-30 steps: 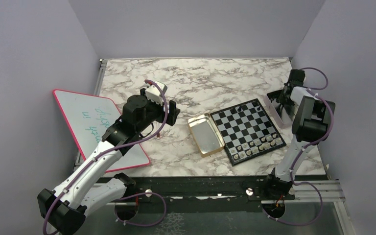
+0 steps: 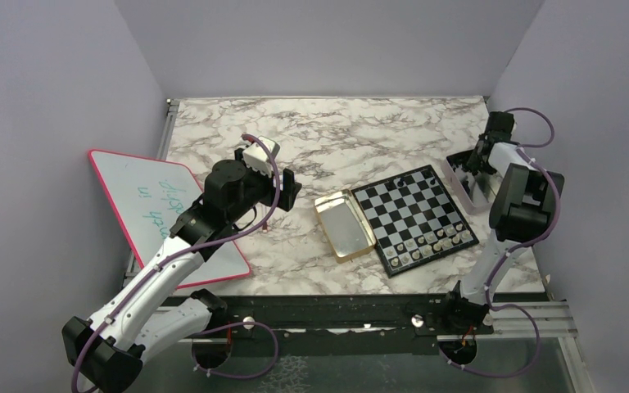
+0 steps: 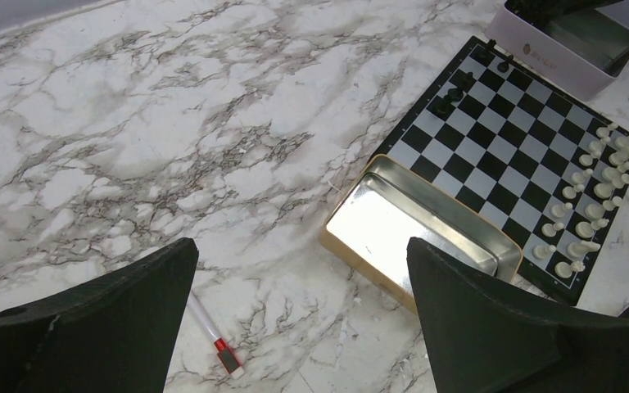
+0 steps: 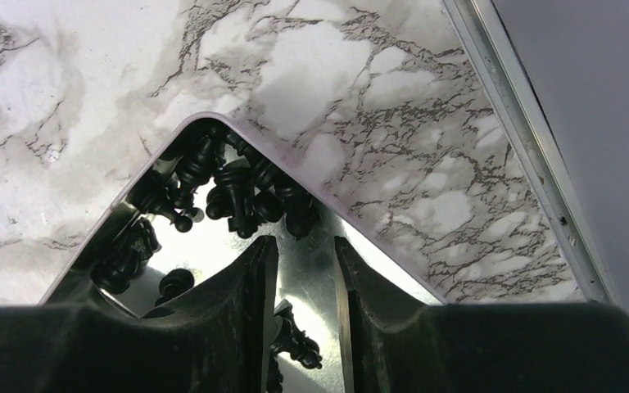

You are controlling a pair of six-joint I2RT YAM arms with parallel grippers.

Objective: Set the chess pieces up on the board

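Observation:
The chess board (image 3: 508,151) carries white pieces (image 3: 596,210) in rows along one side and a few black pieces (image 3: 456,93) near the opposite edge. Many black pieces (image 4: 233,192) lie jumbled in the pink-rimmed box (image 4: 205,115), mostly in its far corner. Over this box is my right gripper, its fingers parted and nothing held between their tips. One fallen black piece (image 4: 298,342) shows below, through the gap. My left gripper hangs wide open and empty above the table's left half, well away from the board.
An empty gold-rimmed tin (image 2: 344,225) sits against the board's left side. A whiteboard (image 2: 164,217) leans at the far left, and a marker (image 3: 213,336) lies on the marble table. The wall (image 4: 590,123) is close to the box. Free space spans the table's back and middle.
My right arm has shifted slightly to the right over the box in the top view. My left arm and the board look the same.

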